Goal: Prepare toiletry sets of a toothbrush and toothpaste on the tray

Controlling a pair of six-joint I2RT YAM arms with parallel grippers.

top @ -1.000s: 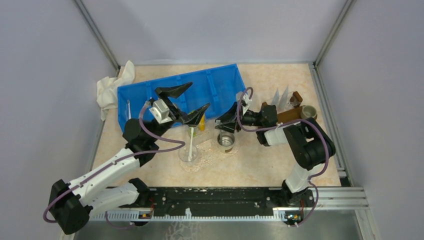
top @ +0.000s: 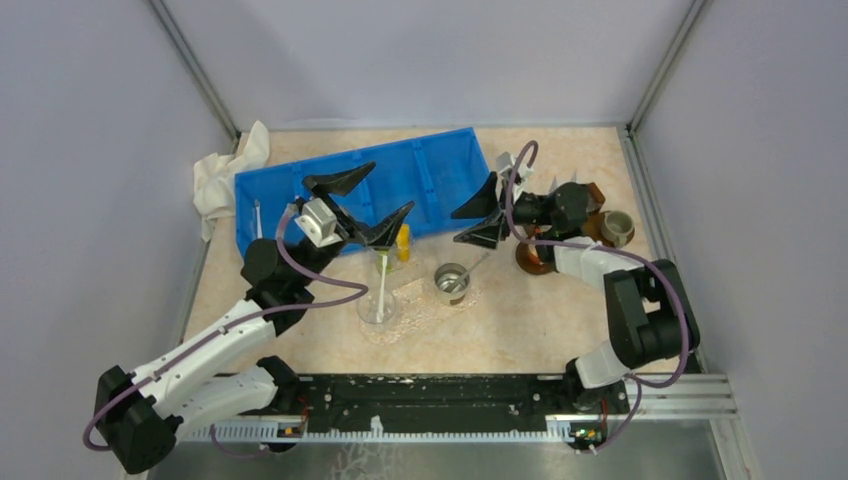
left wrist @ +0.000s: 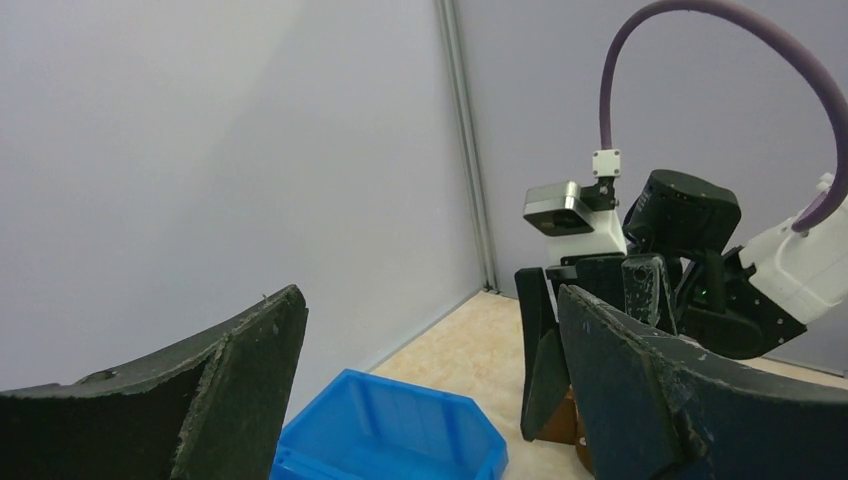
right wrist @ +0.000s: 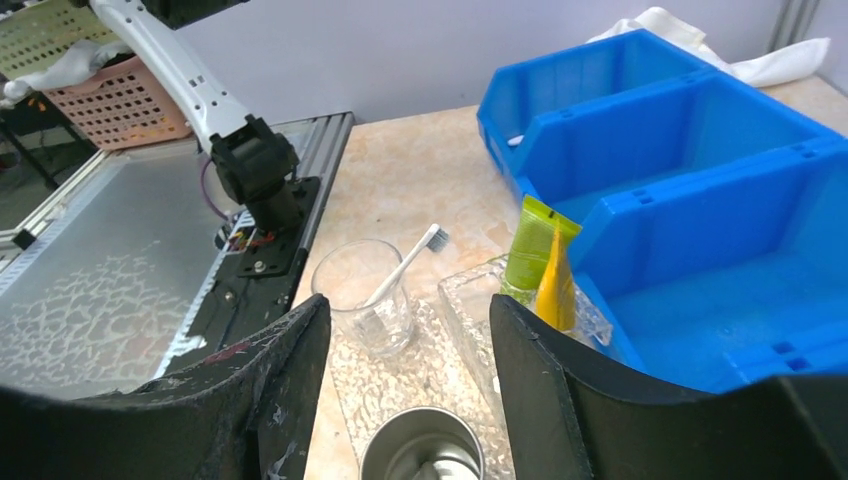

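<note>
In the top view a white toothbrush (top: 383,285) stands in a glass (right wrist: 370,330) at front centre. Beside it, by the blue bin, are green (right wrist: 528,245) and yellow (right wrist: 554,292) tubes in a clear holder. A steel cup (right wrist: 420,430) holds a slim, pale handled item (top: 473,270). My left gripper (top: 373,205) is open and empty, high above the bin. My right gripper (top: 475,220) is open and empty, to the right of and above the steel cup.
The blue bin (top: 450,170) spans the back. A white cloth (top: 222,180) lies at back left. Brown containers and a pale mug (top: 617,228) stand at the right, partly under my right arm. The front right table is clear.
My right gripper has moved up and to the right, away from the steel cup; the slim item now leans in that cup. The left arm has moved very slightly.
</note>
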